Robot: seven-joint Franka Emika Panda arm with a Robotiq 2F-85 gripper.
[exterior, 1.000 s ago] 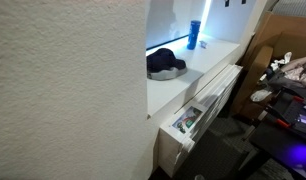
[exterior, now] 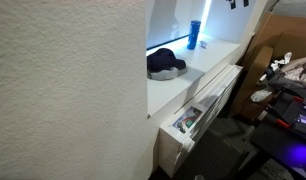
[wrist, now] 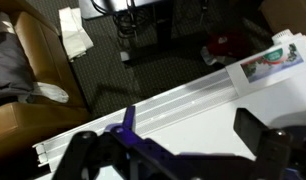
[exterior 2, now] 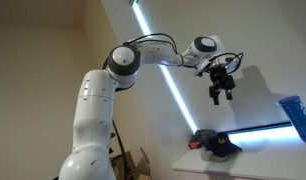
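Observation:
My gripper (exterior 2: 222, 96) hangs in the air above the white ledge (exterior 2: 188, 160), its two fingers apart with nothing between them. Only the dark fingertips (exterior: 233, 5) show at the top edge of exterior view 1. In the wrist view, the gripper is spread wide over the bare white surface. Dark caps (exterior: 165, 62) lie against the wall; the same caps (exterior 2: 219, 146) sit below the gripper in exterior view 2. A blue bottle (exterior: 194, 34) stands upright farther along the ledge. Below it, a narrow drawer (exterior: 183, 127) is pulled out, with small colourful items inside.
A small pale item (exterior: 203, 44) lies by the bottle. Brown seating (wrist: 43, 60) with cloth on it stands beyond the ledge. A dark table (exterior: 283, 145) is at the lower right. The ledge between caps and bottle is clear.
The fingertips at the top of exterior view 1 have shifted slightly to the right. The caps, bottle and drawer have not moved.

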